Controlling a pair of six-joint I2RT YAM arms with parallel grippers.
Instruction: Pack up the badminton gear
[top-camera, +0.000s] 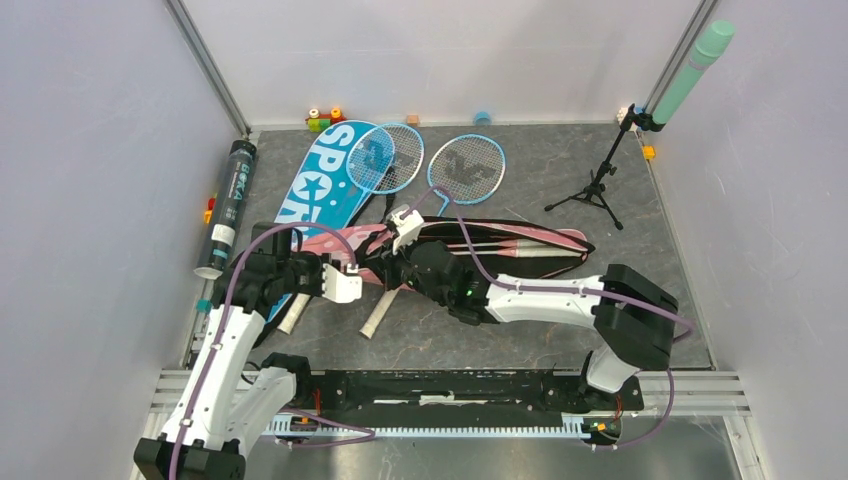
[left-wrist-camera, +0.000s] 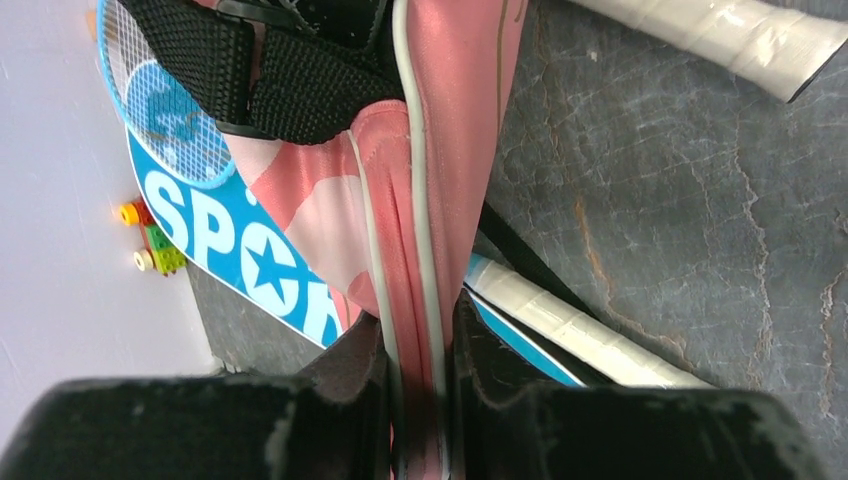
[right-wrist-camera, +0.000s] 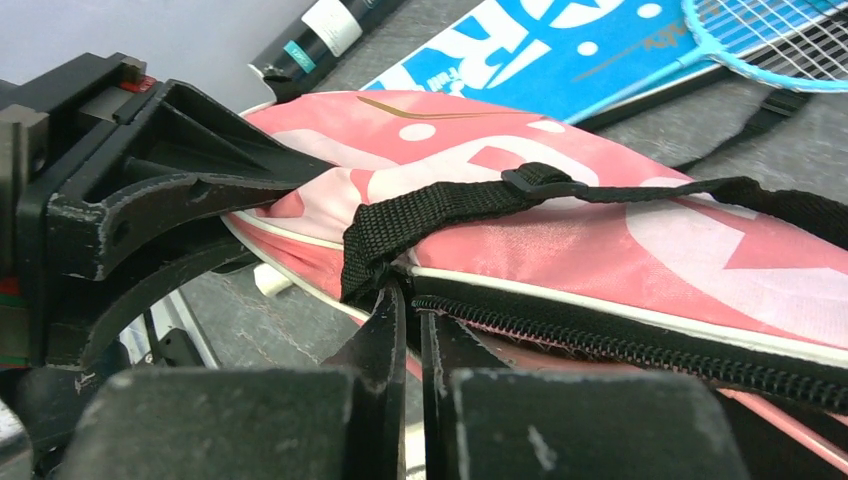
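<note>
A long pink and white racket bag (top-camera: 567, 238) lies across the middle of the floor, its zipped side gaping along the right part. My left gripper is shut on the bag's narrow left end, folded pink cloth (left-wrist-camera: 408, 250) between its fingers. In the right wrist view my right gripper is shut at the start of the black zipper (right-wrist-camera: 600, 345), beside a black strap (right-wrist-camera: 440, 210). Nothing clearly shows between its fingertips; a zipper pull there would be hidden. Two blue rackets (top-camera: 467, 168) lie behind the bag, one partly over a blue cover (top-camera: 318, 170).
A black tube (top-camera: 230, 205) lies along the left wall. Pale handles (top-camera: 378, 314) stick out in front of the bag. A small tripod (top-camera: 593, 190) and a mint tube (top-camera: 695, 70) are at the right. Floor at the front right is clear.
</note>
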